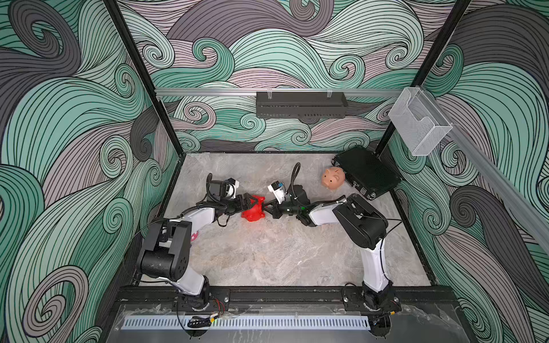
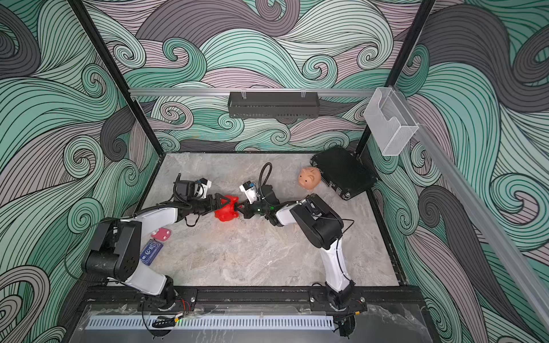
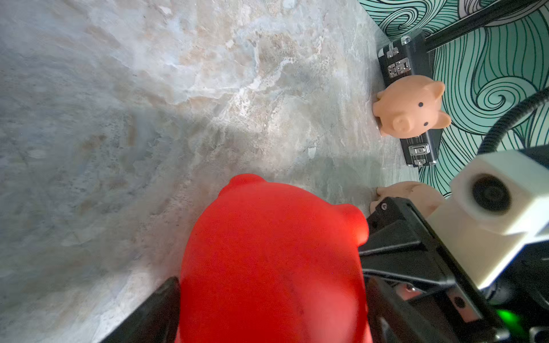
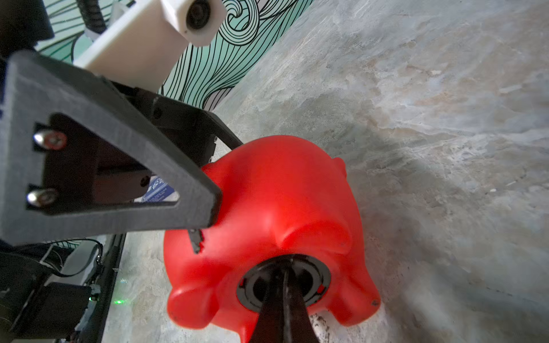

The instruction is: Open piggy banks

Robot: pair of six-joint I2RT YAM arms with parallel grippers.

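A red piggy bank [image 1: 252,212] lies on its side mid-table, its black-rimmed bottom opening [image 4: 251,285] facing my right gripper. That gripper is shut, its fingertips at the opening. My left gripper is around the bank's body from the left, a finger on either side; in the right wrist view the bank sits under its dark frame. A tan piggy bank [image 1: 332,177] stands at the back right, beside the black case.
The black case [image 1: 366,171] fills the back-right corner. A red item [image 2: 161,234] and a blue card pack [image 2: 151,251] lie at the left under my left arm. The back-middle and front of the table are clear.
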